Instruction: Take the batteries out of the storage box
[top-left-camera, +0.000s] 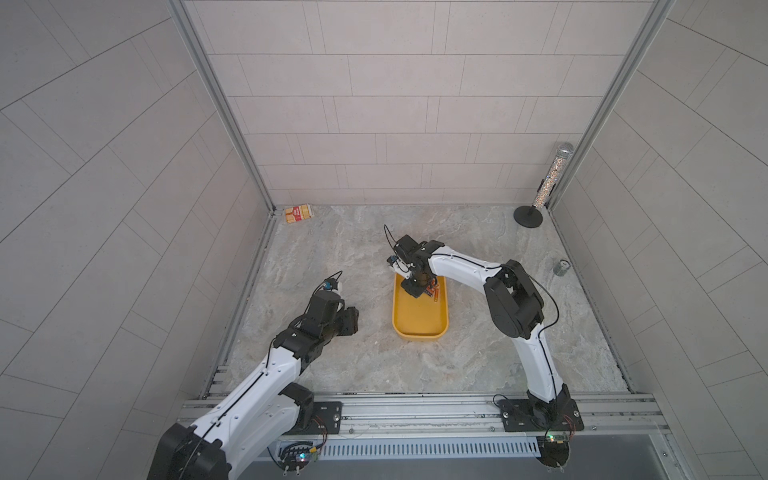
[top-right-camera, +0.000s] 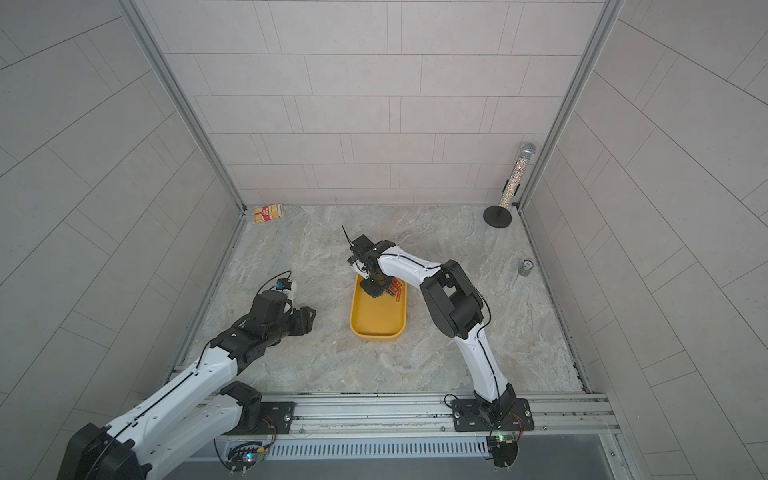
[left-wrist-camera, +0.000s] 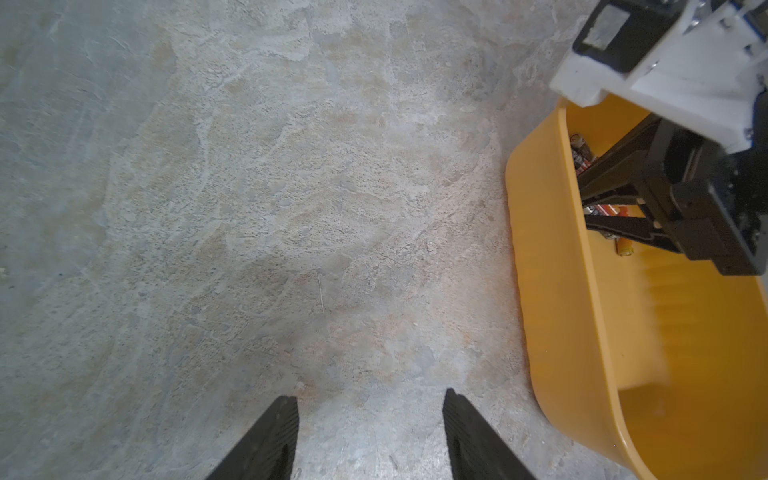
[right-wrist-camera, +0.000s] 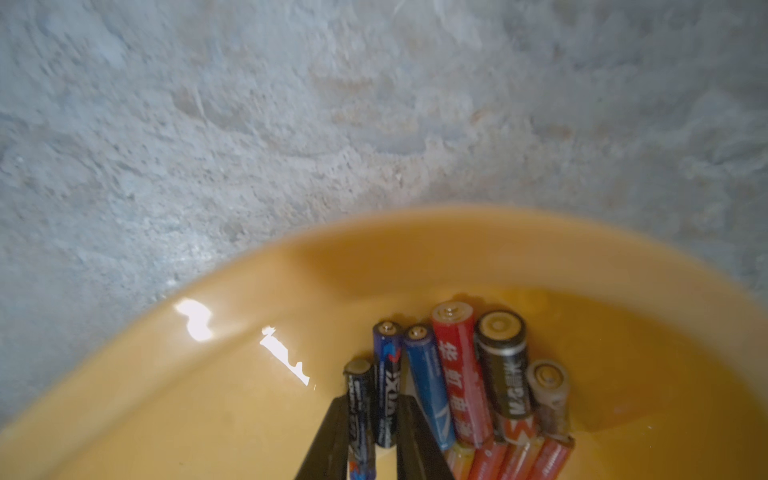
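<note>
The yellow storage box stands mid-table. At its far end lie several batteries of red, blue and black, such as a red battery and a black-and-silver one. My right gripper reaches down into the box, part open, its fingertips around a dark blue battery and a black battery; whether it grips either I cannot tell. My left gripper is open over bare table left of the box, nothing between its fingers. The right arm hides part of the batteries in both top views.
A snack packet lies at the back left. A bead-filled column on a black base stands back right, and a can on the right. The table around the box's left and front is clear.
</note>
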